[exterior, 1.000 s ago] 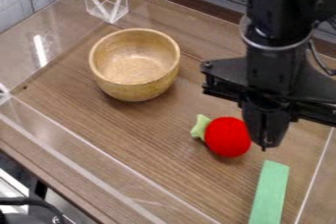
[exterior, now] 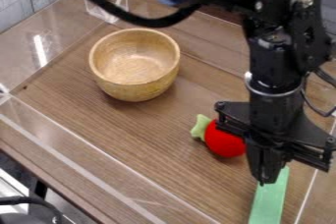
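My black gripper (exterior: 268,161) reaches down on the right, shut, with nothing visible between its fingers. It hangs just right of a red round object (exterior: 222,143) with a pale green tip, which it partly hides. Below the fingertips a flat light green strip (exterior: 266,204) lies on the wooden table, its upper end partly behind the gripper. A wooden bowl (exterior: 133,64) stands at the upper left.
Bare table (exterior: 118,149) fills the lower left and middle. A dark wall edge runs along the back, and dark cables and frame parts sit at the bottom left corner.
The arm has moved lower in the view, toward the green strip, and appears smaller. The red object and bowl look unmoved.
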